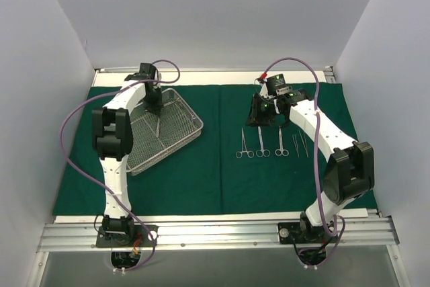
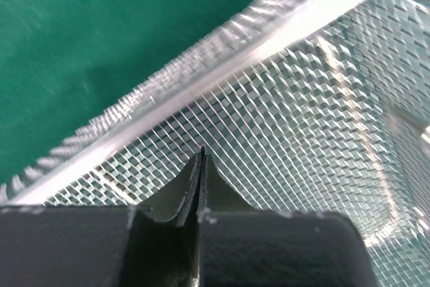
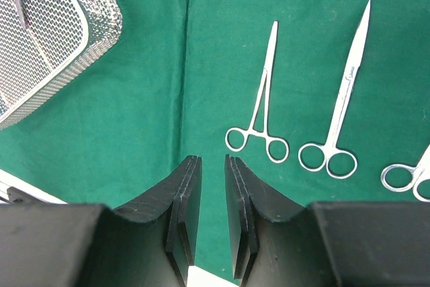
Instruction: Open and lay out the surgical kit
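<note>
The mesh tray rests on the left half of the green cloth, with a thin slender instrument lying inside. My left gripper is over the tray's back part; in the left wrist view its fingertips are shut, nothing visible between them, against blurred mesh. My right gripper hovers above the laid-out tools: a hemostat, long scissors, another ringed instrument and, in the top view, thin tweezers-like pieces. Its fingertips nearly meet, with nothing visible between.
The green cloth has free room at the front right and in a strip between tray and tools. Pale walls stand at both sides and behind.
</note>
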